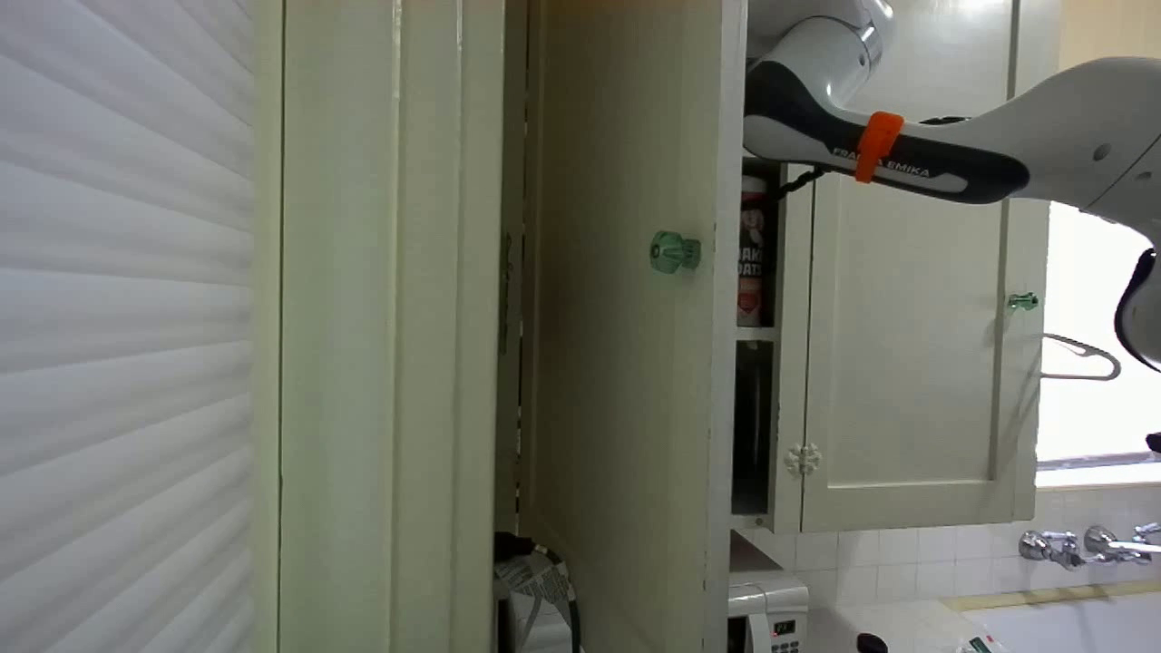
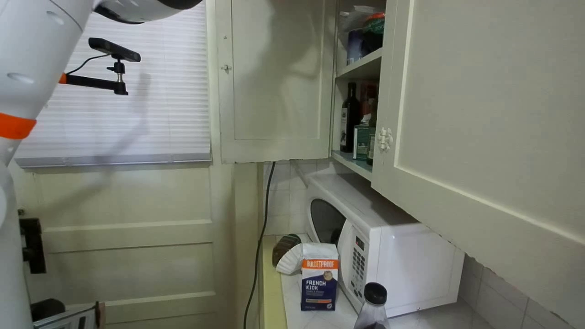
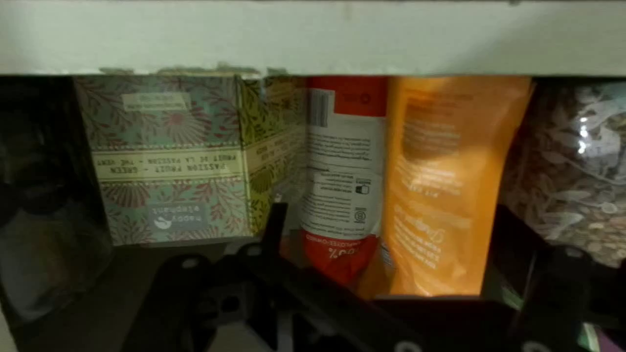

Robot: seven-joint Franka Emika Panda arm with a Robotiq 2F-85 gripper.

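My gripper is open in the wrist view, its dark fingers (image 3: 276,226) spread in front of the cupboard's contents. Between the fingertips, farther in, an orange pouch (image 3: 449,176) and a red-and-white package (image 3: 343,158) stand side by side. Left of them in this view is a green patterned tea box (image 3: 167,158), its print upside down; a clear bag of flakes (image 3: 578,170) is at the right. Contact between fingers and packages cannot be judged. In the exterior views, the gripper itself is hidden or out of frame.
A pale shelf edge (image 3: 311,38) crosses the top of the wrist view. The open cupboard door (image 1: 620,381) screens much of the inside. Below the cupboard are a microwave (image 2: 406,257), a coffee bag (image 2: 319,285) and a dark-capped bottle (image 2: 375,296).
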